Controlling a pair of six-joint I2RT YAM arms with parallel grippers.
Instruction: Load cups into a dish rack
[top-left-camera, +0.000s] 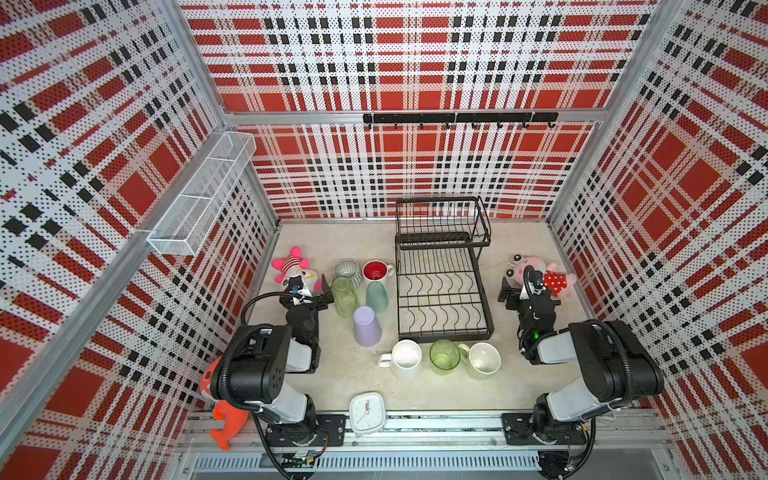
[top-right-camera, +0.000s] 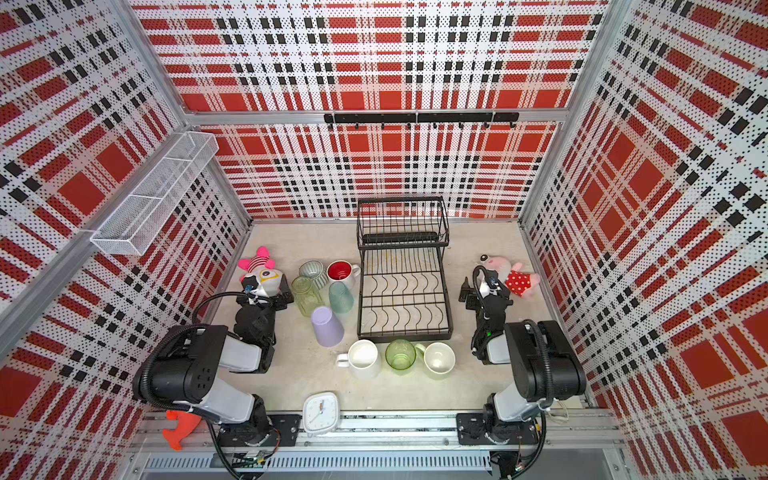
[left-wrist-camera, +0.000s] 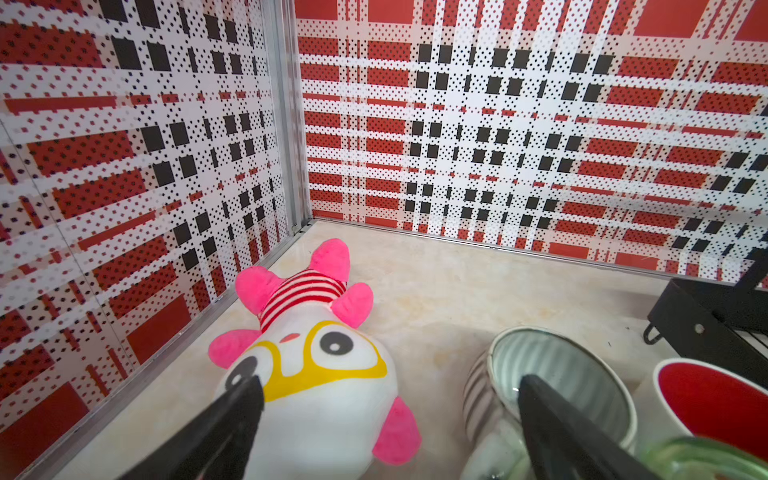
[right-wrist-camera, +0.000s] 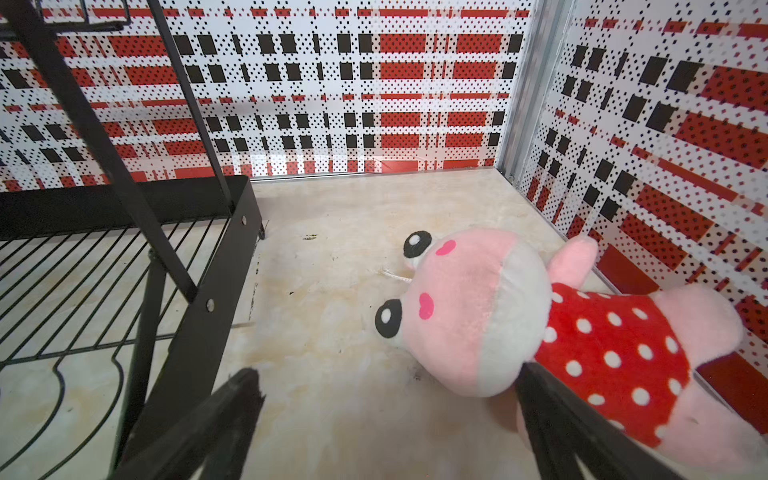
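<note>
The black dish rack (top-left-camera: 445, 300) stands empty at the table's middle. Left of it cluster a striped cup (top-left-camera: 346, 270), a red-lined mug (top-left-camera: 376, 272), a tall green glass (top-left-camera: 345, 297), a teal cup (top-left-camera: 377, 297) and a purple cup (top-left-camera: 367, 326). In front of the rack are a white mug (top-left-camera: 405, 359), a green glass (top-left-camera: 445, 357) and a pale green mug (top-left-camera: 483, 361). My left gripper is open and empty, left of the cluster, with the striped cup behind its right finger. Open and empty too, my right gripper hangs to the rack's right.
A white-and-pink plush (left-wrist-camera: 320, 400) lies ahead of the left gripper, a pink plush in red (right-wrist-camera: 616, 344) beside the right one. A white clock (top-left-camera: 367, 413) sits at the front edge. Bare table shows between the rack and right arm.
</note>
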